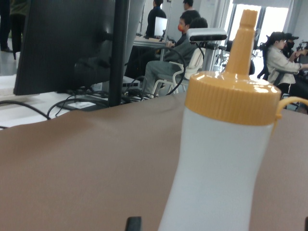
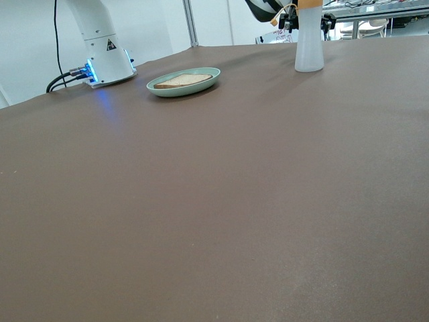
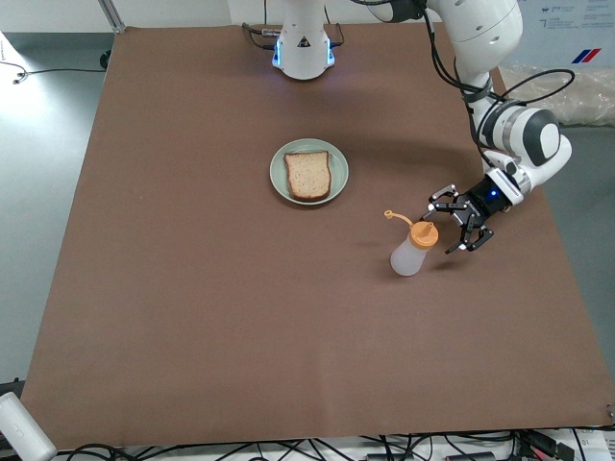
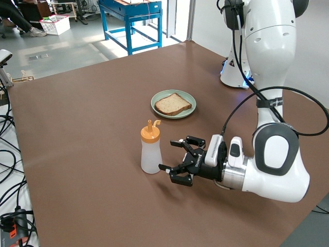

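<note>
A squeeze bottle point(image 3: 408, 255) point(image 2: 309, 43) point(image 4: 151, 153) point(image 1: 216, 168) with an orange cap and translucent white body stands upright on the brown table. My gripper point(image 3: 437, 227) point(image 4: 168, 154) is open just beside it, fingers apart and nothing between them; in the wrist view the bottle looms large ahead, with fingertips at the bottom edge. A pale green plate point(image 3: 308, 196) point(image 2: 164, 93) point(image 4: 172, 115) holds a slice of bread point(image 3: 307, 176) point(image 2: 181, 80) point(image 4: 172, 104).
The brown table point(image 3: 240, 307) is clear elsewhere. The arm's white base point(image 3: 303, 53) stands at the back edge. Cables and equipment line the table's outer edges.
</note>
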